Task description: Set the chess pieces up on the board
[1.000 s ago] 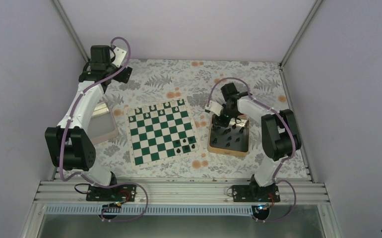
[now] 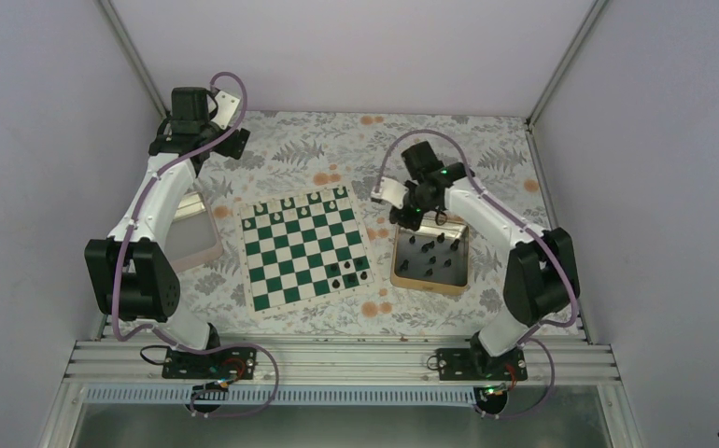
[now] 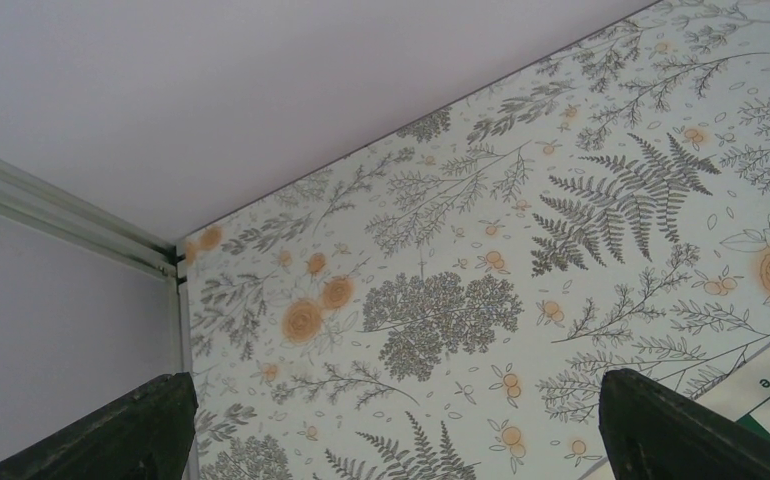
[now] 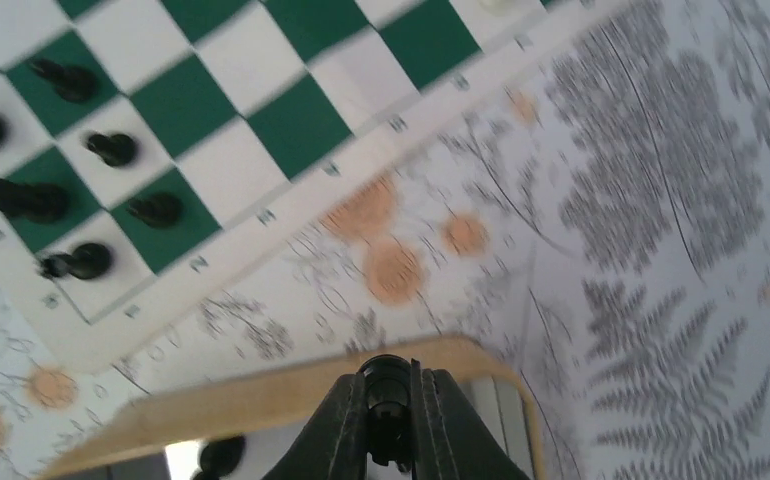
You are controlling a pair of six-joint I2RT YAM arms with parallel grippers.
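In the right wrist view my right gripper is shut on a black chess piece (image 4: 388,372), held above the far edge of the wooden tray (image 4: 281,395). The green and white chessboard (image 2: 300,252) lies left of that tray. Several black pieces stand on its near right corner, among them a black pawn. White pieces, such as one white pawn (image 2: 304,212), stand in two rows along the far side. My left gripper is open and empty, fingers wide apart, beyond the board's far left corner.
More black pieces lie in the tray (image 2: 430,287). A second tray (image 2: 195,263), pale and with an empty-looking floor, sits left of the board under my left arm. Open patterned tabletop (image 2: 286,149) stretches behind the board.
My right gripper has moved slightly left and away from the tray's interior, toward its far left corner, carrying the black piece. The left arm and the pieces on the board look the same.
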